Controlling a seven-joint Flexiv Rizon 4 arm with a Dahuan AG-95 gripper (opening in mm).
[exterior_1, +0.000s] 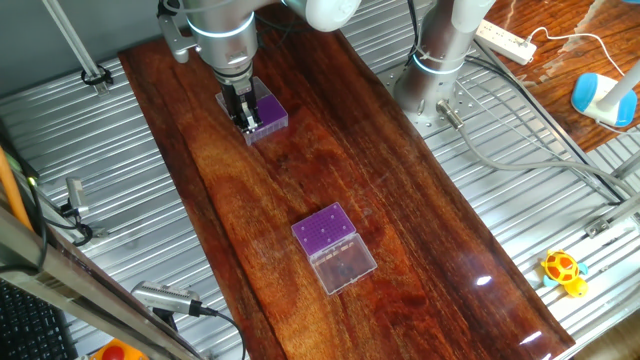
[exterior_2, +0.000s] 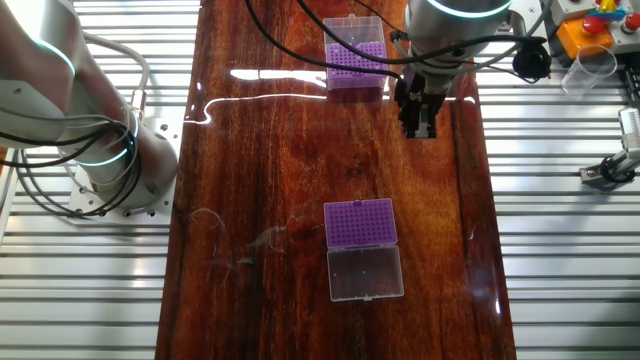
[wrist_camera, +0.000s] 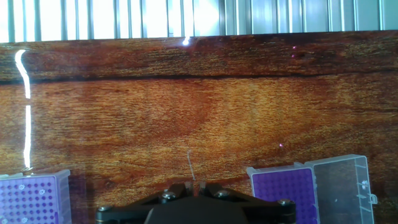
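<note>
My gripper (exterior_1: 250, 127) hangs above the dark wooden table, in front of one purple rack box (exterior_1: 270, 112) in exterior view 1. In exterior view 2 the gripper (exterior_2: 421, 130) is to the right of that box (exterior_2: 356, 62), which has a clear lid. The wrist view shows the gripper with its fingertips close together, and nothing can be made out between them. A second purple rack (exterior_2: 361, 223) lies open on the table with its clear lid (exterior_2: 366, 274) folded flat. A few pale dots show on this rack (exterior_1: 322, 229).
Bare wooden table (exterior_1: 400, 250) surrounds both boxes. My arm's base (exterior_1: 425, 85) stands beside the table on the slatted metal surface. Cables (exterior_2: 330, 45) cross over the far box in exterior view 2. A toy turtle (exterior_1: 562, 267) lies off the table.
</note>
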